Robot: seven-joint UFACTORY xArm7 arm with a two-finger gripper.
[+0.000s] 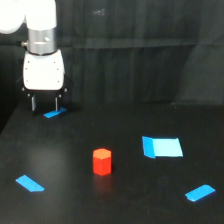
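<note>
My gripper (45, 102) hangs at the upper left, pointing down. It is open, its two dark fingers apart with nothing seen between them. A red block (102, 162) with a six-sided outline sits on the black surface near the middle, well to the right and front of the gripper. To its right and farther back lies a light blue square (167, 148), with a strip of darker blue (148, 147) along its left side. The block and the square are apart.
Blue tape pieces mark the black surface: one by the gripper (56, 112), another at the front left (30, 184), a third at the front right (200, 192). A dark curtain (140, 50) hangs behind. Around the red block the surface is clear.
</note>
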